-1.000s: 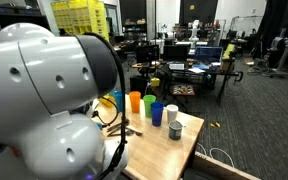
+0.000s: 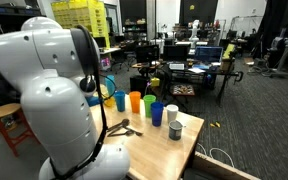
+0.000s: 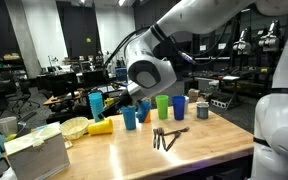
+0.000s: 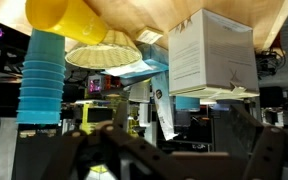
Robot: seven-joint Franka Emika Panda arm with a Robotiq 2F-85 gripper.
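In the wrist view my gripper stands open, its dark fingers wide apart with no object held between them. Beyond them a white box (image 4: 214,55) is at the right and a shallow yellow basket (image 4: 102,52) at the upper left. A stack of light blue cups (image 4: 41,80) shows at the left edge, with a yellow cup (image 4: 69,18) lying on its side above it. Exterior view 2 has the white box (image 3: 39,160) at the front left and the yellow cup (image 3: 99,127) by the basket (image 3: 74,128). The arm's own body hides part of the table.
Blue (image 2: 157,113), green (image 2: 149,104), orange (image 2: 135,103) and white (image 2: 172,113) cups stand on the wooden table, with a grey mug (image 2: 175,130) near its right edge. Dark-handled utensils (image 3: 169,137) lie flat. Bare wood is free at the table's front.
The arm has swung away from the front of exterior view 1 and looks smaller there, uncovering more of the table's left side. The cups on the table have not moved.
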